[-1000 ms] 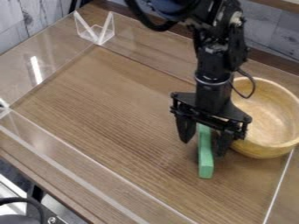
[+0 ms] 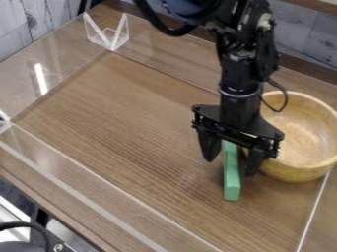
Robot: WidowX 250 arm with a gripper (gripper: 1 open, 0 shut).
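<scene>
My black gripper (image 2: pixel 235 148) is low over the wooden table (image 2: pixel 105 148) at the right of the camera view. A green elongated object (image 2: pixel 231 185) lies beneath it, its far part between or behind the black fingers. I cannot tell whether the fingers grip it. A tan bowl (image 2: pixel 303 130) sits just right of the gripper, partly hidden by it.
A clear V-shaped plastic piece (image 2: pixel 108 31) stands at the back left. The left and middle of the table are clear. A grey wall runs along the back right, and dark cables lie at the bottom left corner.
The arm and gripper have shifted very slightly over the last second. The green object and bowl look nearly unchanged.
</scene>
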